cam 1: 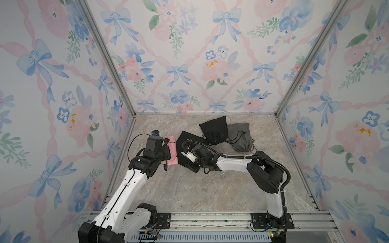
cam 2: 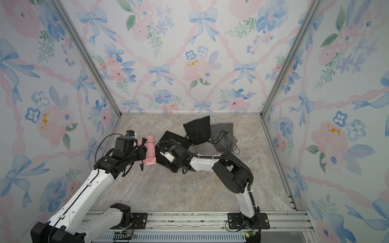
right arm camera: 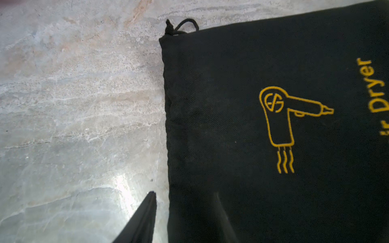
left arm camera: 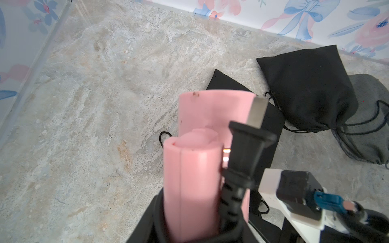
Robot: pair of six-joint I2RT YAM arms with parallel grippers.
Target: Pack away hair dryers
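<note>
My left gripper is shut on a pink hair dryer, a folded pink body with a black part, seen filling the lower middle of the left wrist view. A flat black bag printed "Hair Dryer" lies on the floor right of it. Over this bag's near part my right gripper stands open, its fingertips either side of the bag's edge, nothing visibly between them.
A black drawstring pouch and a grey pouch with cords lie behind and right. The marble floor is clear at the front. Patterned walls enclose both sides and the back.
</note>
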